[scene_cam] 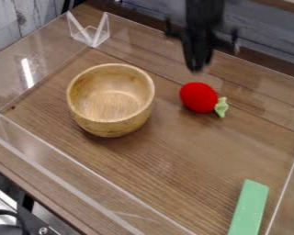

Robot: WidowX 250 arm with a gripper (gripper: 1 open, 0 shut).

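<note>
A red round object with a green top (201, 97) lies on the wooden table (162, 174), right of a tan wooden bowl (110, 98). The gripper (194, 44) is raised at the top of the view, above and behind the red object and apart from it. It is blurred; the state of its fingers cannot be made out.
A green bar (249, 207) lies at the front right. A clear plastic corner piece stands at the back left. Dark cables show at the lower left. The front middle of the table is clear.
</note>
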